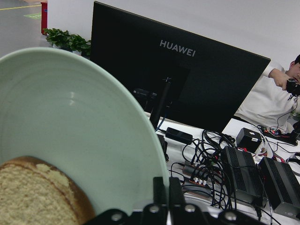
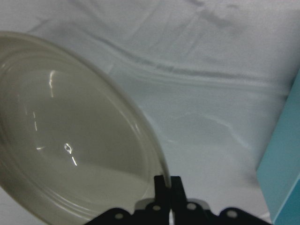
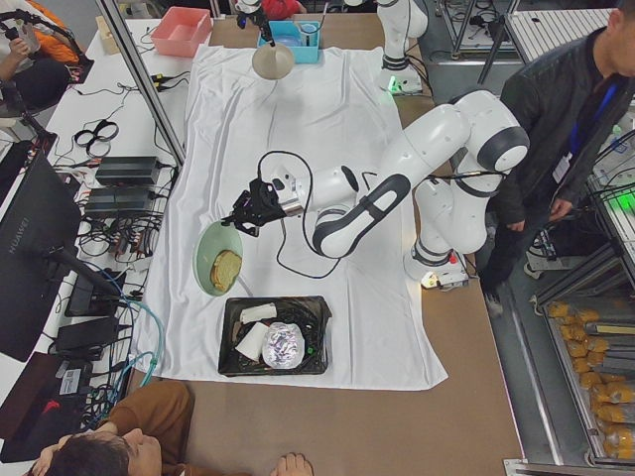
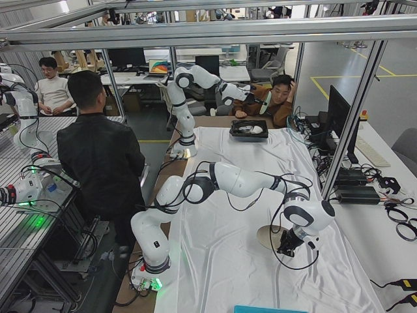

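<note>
My left gripper is shut on the rim of a green plate (image 1: 79, 112), held tilted, with a slice of bread (image 1: 37, 197) on it. In the camera left view this plate (image 3: 210, 248) hangs just above and left of a black bin (image 3: 228, 337). My right gripper is shut on the rim of a beige plate (image 2: 84, 122); in the camera left view that plate (image 3: 273, 61) is at the far end of the cloth, by a blue bin (image 3: 313, 55).
The black bin holds white pieces and a foil-covered item (image 3: 283, 347). A monitor (image 3: 35, 248) and cables line the left table. The middle of the white cloth (image 3: 317, 109) is largely clear. People stand and sit around the table.
</note>
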